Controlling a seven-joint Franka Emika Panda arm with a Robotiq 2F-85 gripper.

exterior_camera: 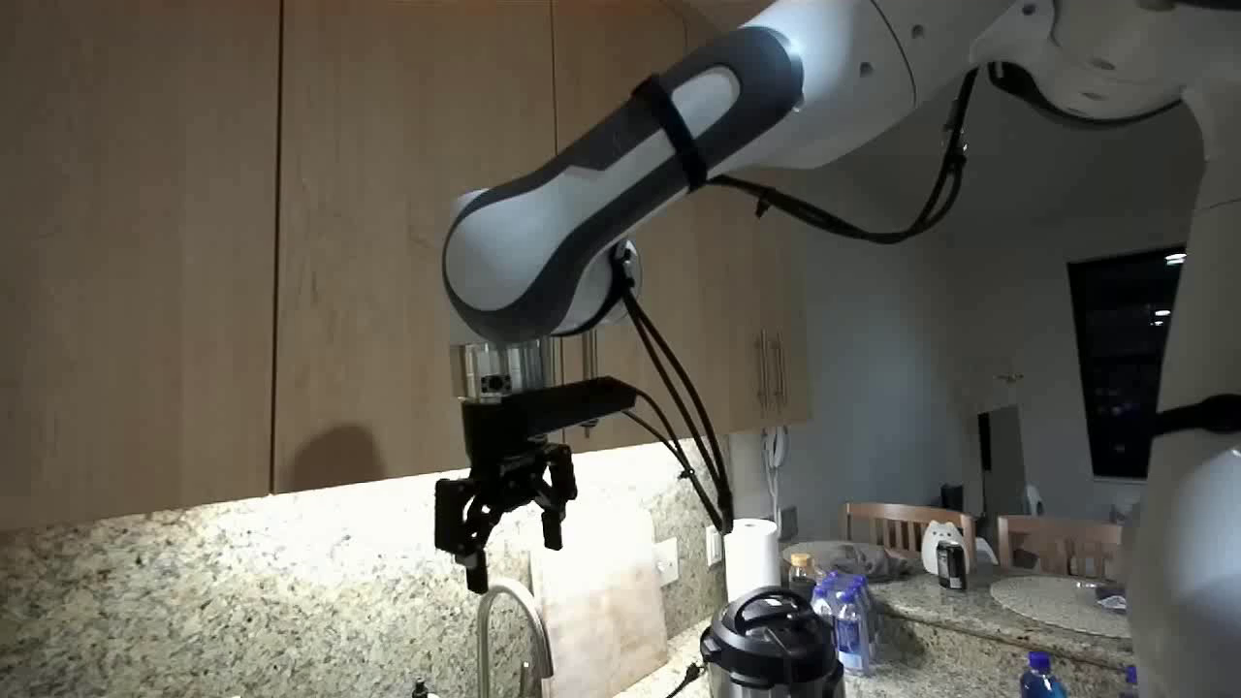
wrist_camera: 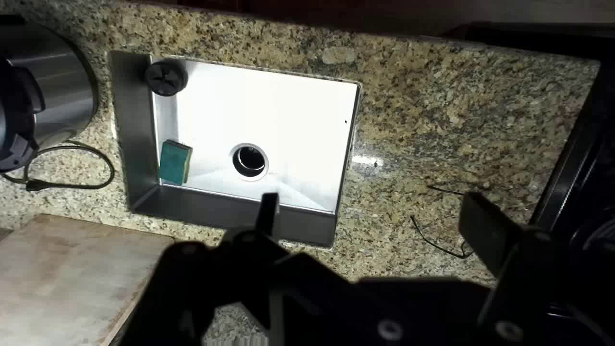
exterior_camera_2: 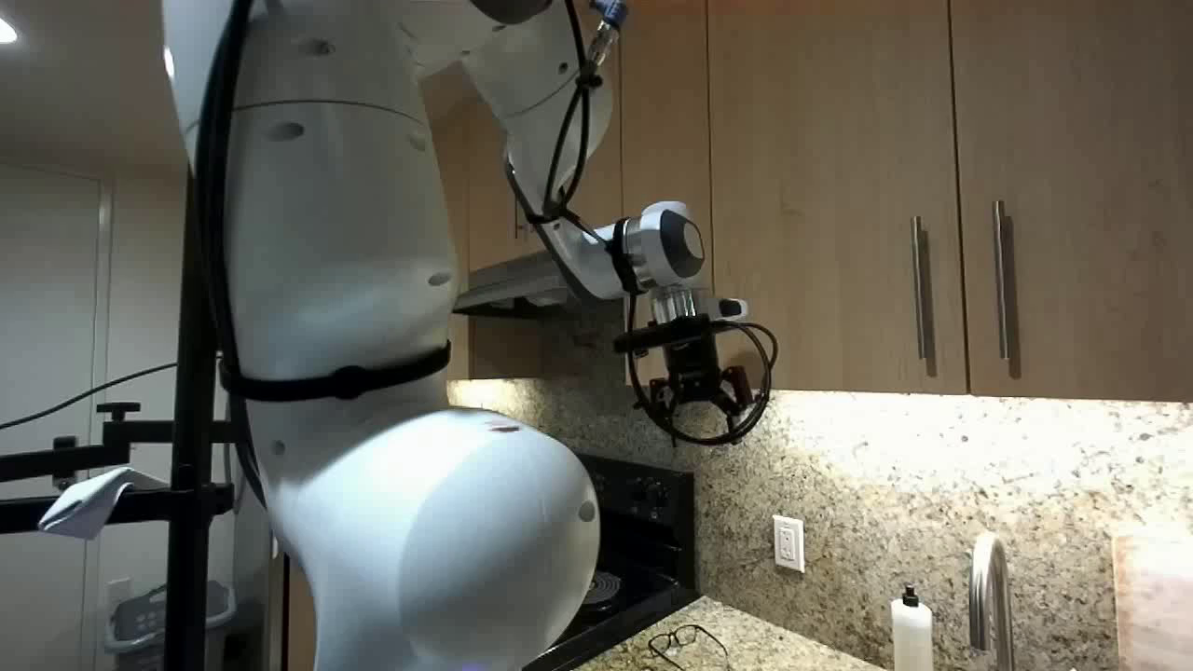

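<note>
My gripper is open high above the counter, its two dark fingers wide apart with nothing between them. In exterior view 1 the gripper (exterior_camera: pixel 512 558) hangs in front of the wooden cabinets, above the faucet. Exterior view 2 shows the gripper (exterior_camera_2: pixel 702 425) from the other side, partly behind a looped cable. Below in the wrist view is a sink (wrist_camera: pixel 135 127) with a green sponge (wrist_camera: pixel 174 162) and a round black drain stopper (wrist_camera: pixel 166 77) along its left side. Black-framed glasses (wrist_camera: pixel 441 248) lie on the counter right of the sink, partly hidden by a finger.
A pressure cooker (exterior_camera: pixel 774 646) stands on the counter, with water bottles (exterior_camera: pixel 851 628) behind it. A cutting board (exterior_camera: pixel 599 605) leans against the backsplash. Near the faucet (exterior_camera_2: pixel 984 593) is a white soap bottle (exterior_camera_2: pixel 911 632). The stove (exterior_camera_2: pixel 643 526) borders the counter. Overhead cabinets (exterior_camera_2: pixel 828 201) flank the arm.
</note>
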